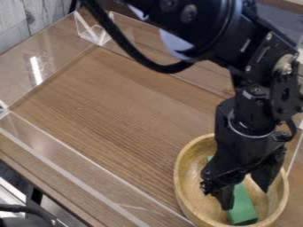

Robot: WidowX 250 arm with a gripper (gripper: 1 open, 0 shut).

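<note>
My black gripper point(236, 184) hangs open at the lower right, its fingers reaching down into a round, cream-coloured bowl point(190, 183). A green block point(242, 208) lies in the bowl beneath the fingers, partly hidden by them. I cannot tell whether a finger touches it.
A wooden table top point(106, 106) fills the middle and left, mostly clear. A clear plastic bracket point(92, 25) stands at the top left edge. Dark cables show past the table's lower left edge.
</note>
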